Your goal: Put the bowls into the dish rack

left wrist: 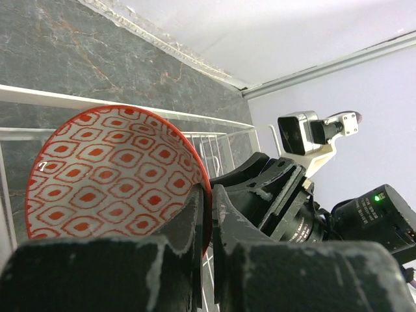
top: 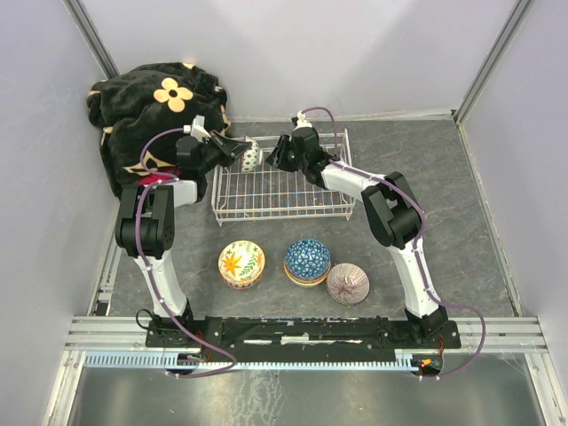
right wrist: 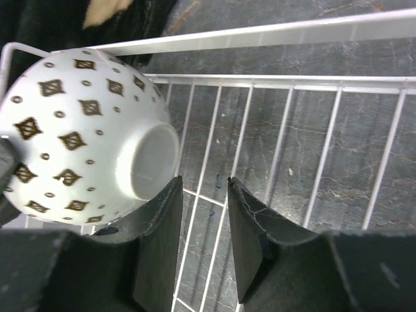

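Observation:
A white bowl with brown diamond marks outside (top: 252, 157) is tipped on its side at the rack's back left. In the left wrist view the bowl's red-patterned inside (left wrist: 110, 179) shows, and my left gripper is shut on its red rim. The white wire dish rack (top: 284, 213) lies beneath. To the right of the bowl (right wrist: 84, 130), over the rack, my right gripper stands part open, with only a gap between its fingers. It is clear of the bowl's foot.
Stacked bowls with a floral top (top: 241, 263), stacked bowls with a blue top (top: 307, 261) and a ribbed pinkish bowl (top: 347, 284) sit in front of the rack. A dark flowered cloth (top: 151, 115) heaps at the back left. The rack's right side is empty.

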